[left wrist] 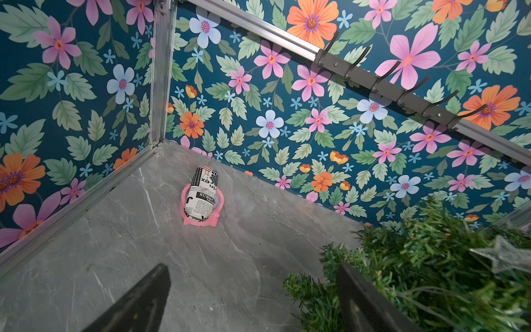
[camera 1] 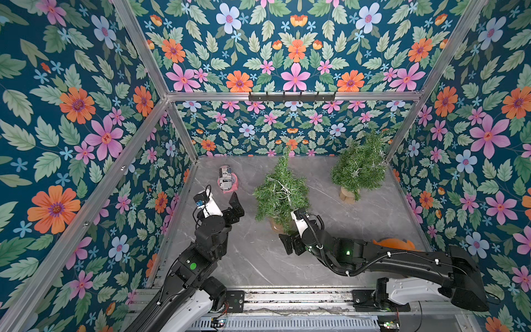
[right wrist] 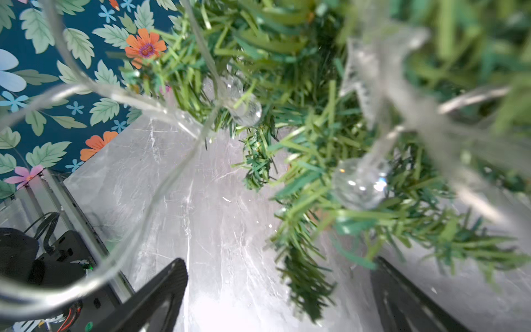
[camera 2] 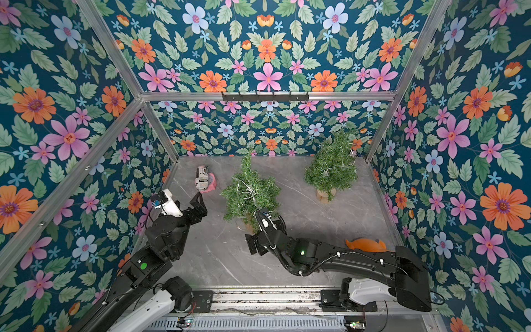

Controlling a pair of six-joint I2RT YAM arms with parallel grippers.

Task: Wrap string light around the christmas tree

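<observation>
The middle Christmas tree (camera 1: 282, 196) stands on the grey floor with clear string lights on it; in the right wrist view bulbs (right wrist: 359, 182) and wires cross its branches. My right gripper (camera 1: 294, 240) is open low at the tree's front, branches between and above its fingers, none visibly clamped. My left gripper (camera 1: 232, 210) stands open left of that tree, with nothing seen held; in the left wrist view the tree's branches (left wrist: 420, 265) lie by its right finger.
A second tree (camera 1: 358, 166) stands back right. A printed can-like object (left wrist: 202, 193) lies on a pink item (camera 1: 229, 182) back left. An orange object (camera 2: 365, 243) is partly behind the right arm. The front-left floor is fairly clear.
</observation>
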